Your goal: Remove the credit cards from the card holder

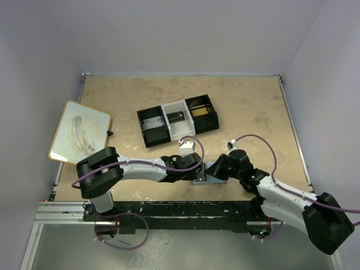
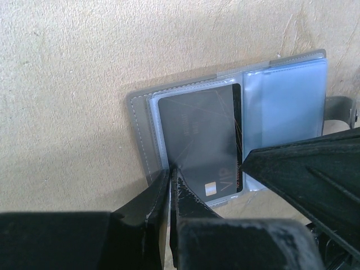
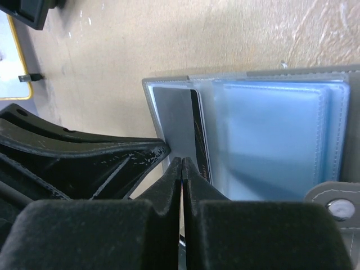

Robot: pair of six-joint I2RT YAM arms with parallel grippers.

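The card holder (image 2: 143,121) lies opened flat on the table, in clear plastic with a grey border. Its left pocket shows a dark card (image 2: 205,140) marked VIP, inside the clear sleeve. The other half (image 3: 270,135) looks blue. My left gripper is shut, its tips at the left edge of the card's pocket; whether any thin plastic is pinched cannot be made out. The right gripper is shut as well, nothing showing between its tips, over the card's side of the holder. In the top view both grippers partly cover the holder.
Behind the arms stands a three-part tray (image 1: 177,126), black, white and black, with flat items in its compartments. A white board (image 1: 80,132) with a yellow rim lies at the left. The table right of the tray is clear.
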